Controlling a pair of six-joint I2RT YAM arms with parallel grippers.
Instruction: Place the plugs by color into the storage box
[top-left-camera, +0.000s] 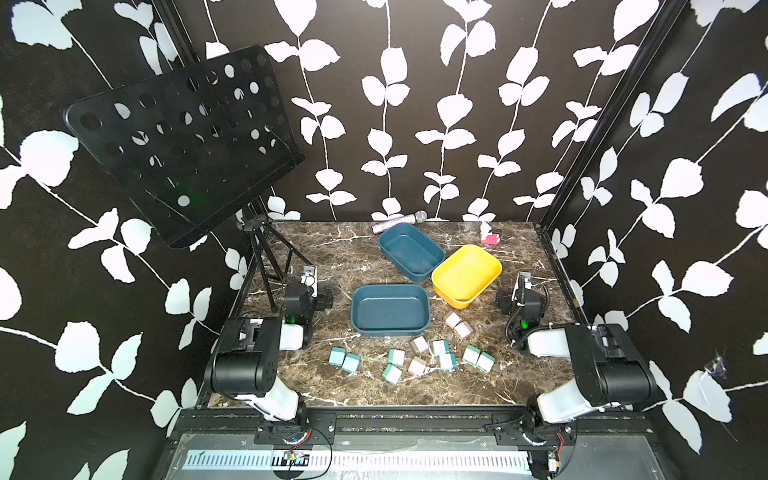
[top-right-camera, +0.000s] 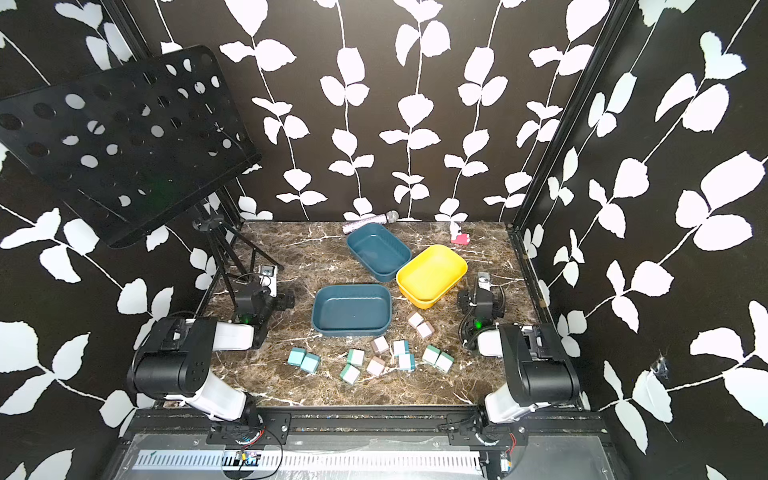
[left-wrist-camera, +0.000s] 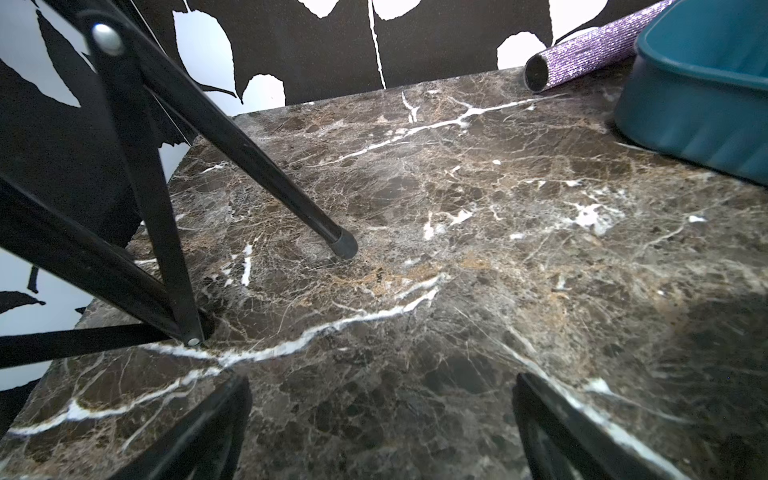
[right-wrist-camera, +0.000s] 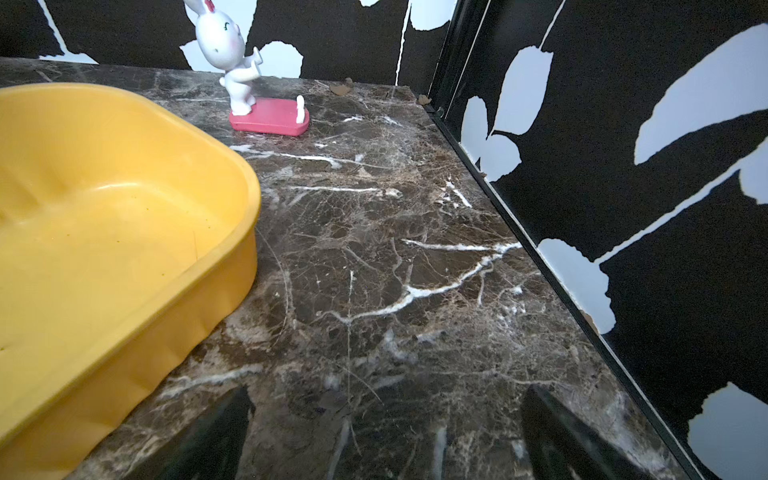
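Several small plugs lie loose on the marbled table in front of the boxes. Two blue plugs (top-left-camera: 344, 360) sit at the left, green plugs (top-left-camera: 392, 373) in the middle, and another green pair (top-left-camera: 478, 357) at the right. Pinkish plugs (top-left-camera: 457, 324) lie near the yellow box (top-left-camera: 434, 281). Two dark teal boxes stand by it, a front one (top-left-camera: 353, 312) and a back one (top-left-camera: 382, 240); all three look empty. My left gripper is open over bare table, left of the boxes. To the right of the yellow box, my right gripper is also open and empty.
A black tripod stand (left-wrist-camera: 264, 172) rises beside the left arm, its feet on the table. Behind the boxes lies a purple microphone (top-left-camera: 397, 223). A white rabbit figure on a pink base (right-wrist-camera: 268, 118) stands at the back right. Patterned walls enclose the table.
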